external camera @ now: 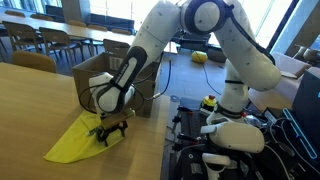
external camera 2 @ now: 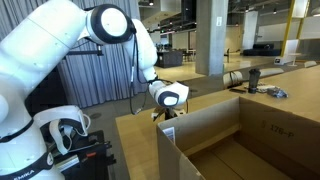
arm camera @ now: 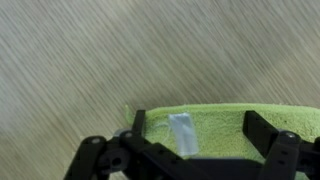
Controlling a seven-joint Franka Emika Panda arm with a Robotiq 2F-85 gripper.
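A yellow-green cloth (external camera: 75, 142) lies flat on the wooden table in exterior view 1. My gripper (external camera: 114, 134) points down just over the cloth's right-hand part. In the wrist view the gripper stands open, its two dark fingers (arm camera: 262, 131) wide apart. Between them shows the edge of the cloth (arm camera: 220, 118), with a small whitish tag (arm camera: 183, 134) on it. Whether the fingertips touch the cloth cannot be told. In exterior view 2 the gripper is small and partly hidden behind the box.
A large open cardboard box (external camera 2: 255, 115) stands on the table close beside the arm. Bare tabletop (external camera: 35, 105) spreads to the left of the cloth. Chairs and tables (external camera: 60, 35) are farther back.
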